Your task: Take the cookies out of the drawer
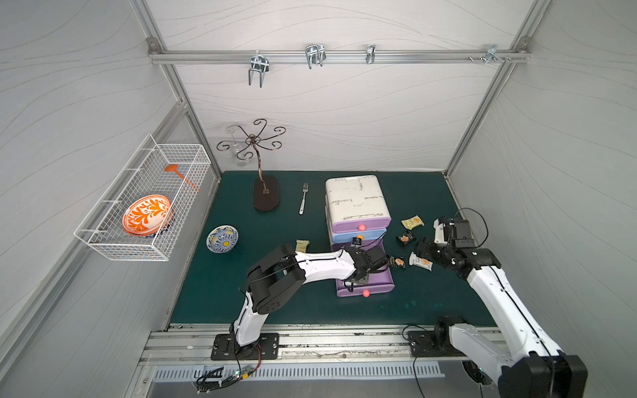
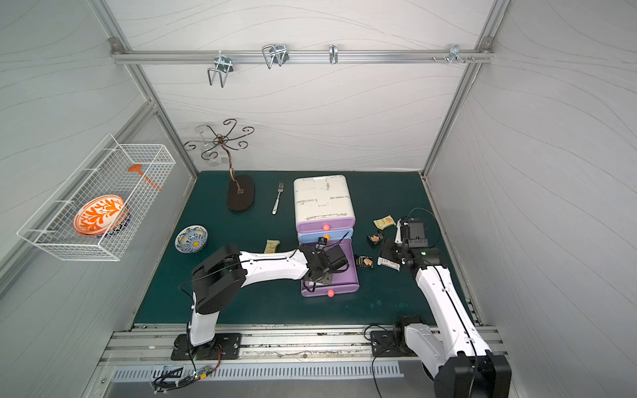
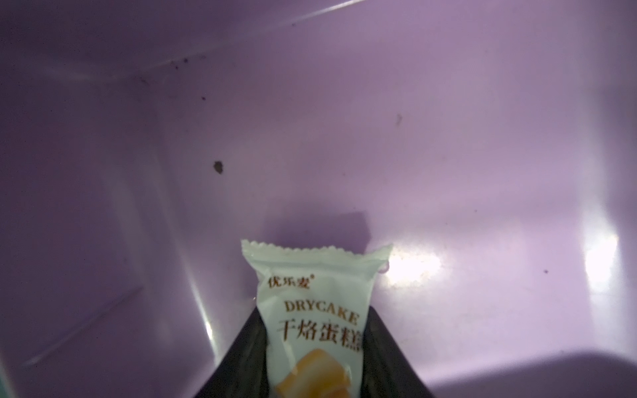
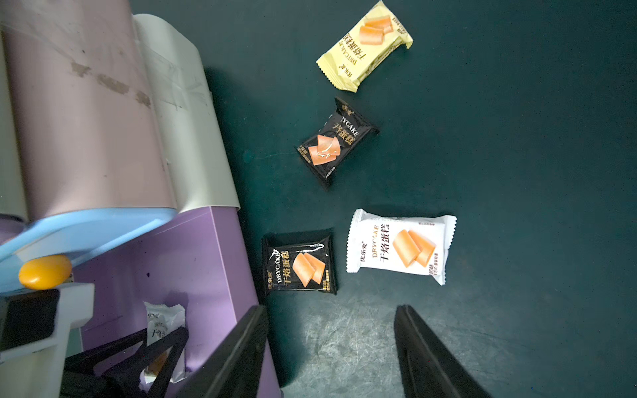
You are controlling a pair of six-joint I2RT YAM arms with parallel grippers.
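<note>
Inside the pulled-out purple drawer [image 2: 341,287], my left gripper is shut on a white cookie packet [image 3: 318,285], one finger against each side. Its top edge stands clear of the fingers, close above the drawer floor; the lower end is out of the left wrist view. My right gripper is open and empty over the table right of the drawer. Ahead of it lie a black packet [image 4: 300,265], a white packet [image 4: 401,245], another black packet [image 4: 337,140] and a yellow packet [image 4: 365,46]. Left of the drawer rests one more yellowish packet [image 2: 272,246].
The drawer cabinet [image 1: 357,199] stands behind the open drawer, its blue drawer [image 1: 351,236] overhanging the back part. A patterned bowl [image 1: 222,238], a fork [image 1: 304,199] and a metal stand [image 1: 266,193] occupy the left side. Front table areas are clear.
</note>
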